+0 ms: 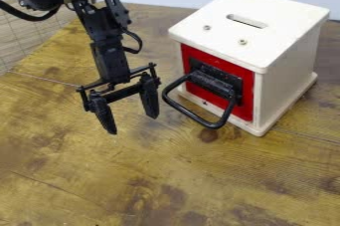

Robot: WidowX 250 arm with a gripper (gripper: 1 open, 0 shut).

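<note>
My black gripper hangs open above the wooden table at the left, its two fingers apart with nothing between them. To its right stands a white box with a slanted slotted top and a red front panel. A black handle juts out from that front toward the lower left, just right of my gripper and not touched by it.
The wooden table is clear in front of the gripper and box. A wire mesh is at the left edge. A white wall runs behind.
</note>
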